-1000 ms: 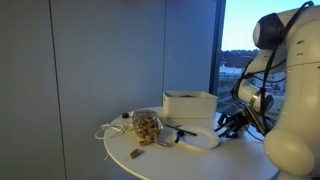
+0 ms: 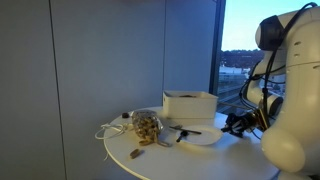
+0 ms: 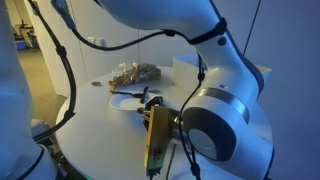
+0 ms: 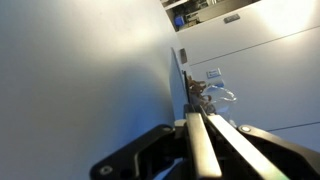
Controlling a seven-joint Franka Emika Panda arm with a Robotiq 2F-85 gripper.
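My gripper [image 2: 227, 127] is low over the table's right side, just right of the white plate [image 2: 205, 137]. A dark, slim utensil [image 2: 186, 131] lies at the plate's left edge. In the wrist view my gripper looks shut, its two fingers side by side, with nothing visible between them. From the other side, the gripper [image 3: 150, 101] appears close to the plate [image 3: 125, 102], partly hidden by the arm. Whether it touches the plate I cannot tell.
A clear bag of brown pieces [image 2: 147, 125] stands left of the plate, with a few loose pieces [image 2: 137, 153] in front. Behind is a white box [image 2: 190, 105]. A white cable [image 2: 108, 130] lies at the left edge. The table's front [image 2: 190, 165] is clear.
The arm has shifted slightly, with the gripper still right of the plate. The bag, box and loose pieces look unmoved.
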